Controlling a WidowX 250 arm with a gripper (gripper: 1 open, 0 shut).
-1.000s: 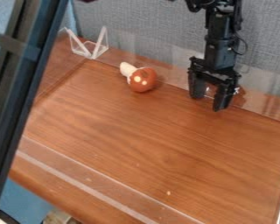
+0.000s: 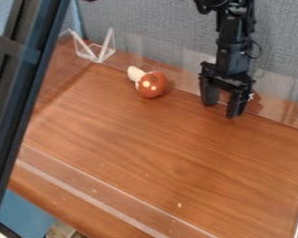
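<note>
A toy mushroom (image 2: 151, 84), with a red spotted cap and a pale stem, lies on its side toward the back of the wooden table (image 2: 164, 167). To its right, apart from it, my black gripper (image 2: 222, 104) hangs low over the table near the back wall, its two fingers spread open. A small white glint is visible just beside the right finger.
A white wire-like frame (image 2: 97, 54) stands in the back left corner. A clear strip runs along the back wall. A dark part of a robot arm crosses the left foreground. The middle and front of the table are clear.
</note>
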